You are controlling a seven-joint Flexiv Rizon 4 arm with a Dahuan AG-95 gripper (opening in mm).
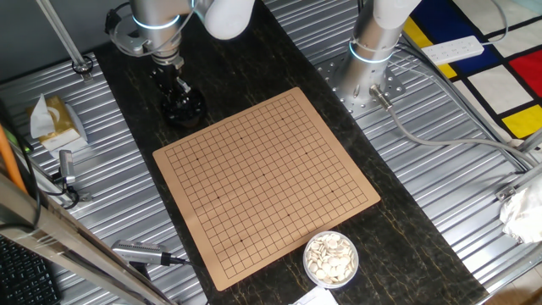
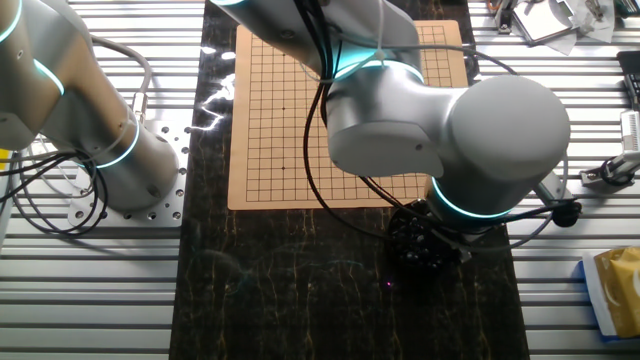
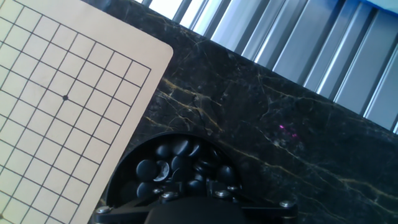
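A round black bowl [image 3: 127, 171] of black go stones [image 3: 180, 165] shows at the bottom of the wrist view. My gripper reaches over that bowl, its tips among or just above the stones; the contact is hidden. Whether its fingers stand apart or together is too dark to tell. In exterior view 1 the gripper [image 1: 184, 91] points down at the dark bowl [image 1: 184, 110], just off the board's far left corner. The tan go board [image 1: 262, 186] is bare of stones. A clear bowl of white stones [image 1: 331, 259] stands by its near edge.
My arm's base [image 1: 364, 80] stands right of the board on the slatted metal table [image 1: 423, 161]. A tissue box [image 1: 59, 125] is at the left. Free dark marble surface [image 1: 246, 80] lies beyond the board.
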